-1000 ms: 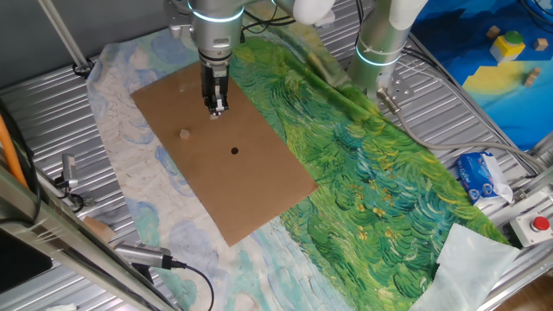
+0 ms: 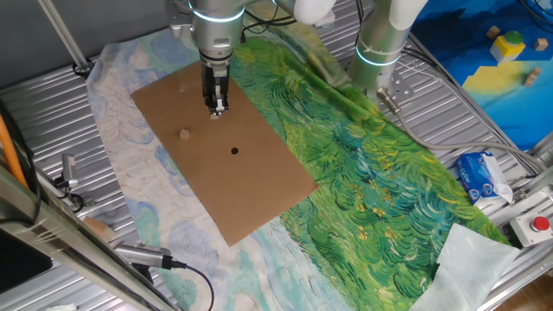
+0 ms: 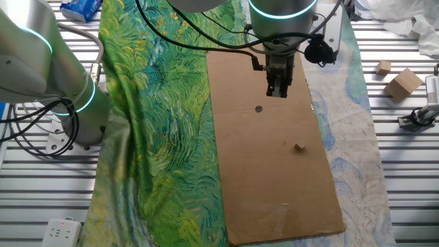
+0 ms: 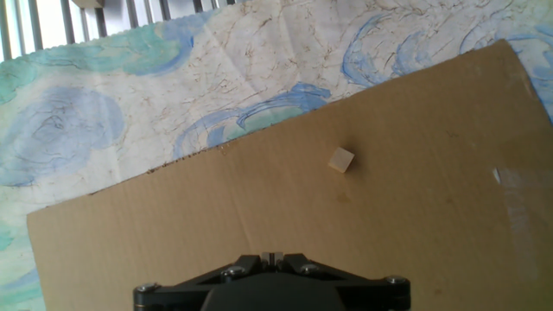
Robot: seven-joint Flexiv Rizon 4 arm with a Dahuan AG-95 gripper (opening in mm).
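Note:
A small wooden cube [image 2: 184, 134] rests on a flat brown cardboard sheet [image 2: 268, 186]; exterior view 2 also shows the cube [image 3: 300, 146]. In the wrist view the cube [image 4: 341, 160] lies ahead of the fingertips and a little to the right. My gripper [image 2: 217, 111] hangs over the cardboard, apart from the cube. Its two fingertips meet in the wrist view, so the gripper looks shut, with nothing visible between them. A round black spot [image 3: 258, 108], either a hole or a disc, marks the cardboard; the wrist view does not show it.
A painted cloth [image 2: 371, 181] lies under the cardboard. Two wooden blocks, a larger one [image 3: 403, 84] and a smaller one [image 3: 383, 67], sit on the metal slats beyond the cloth. The base of my own arm [image 2: 373, 60] stands beside the cloth. Around the cube the cardboard is clear.

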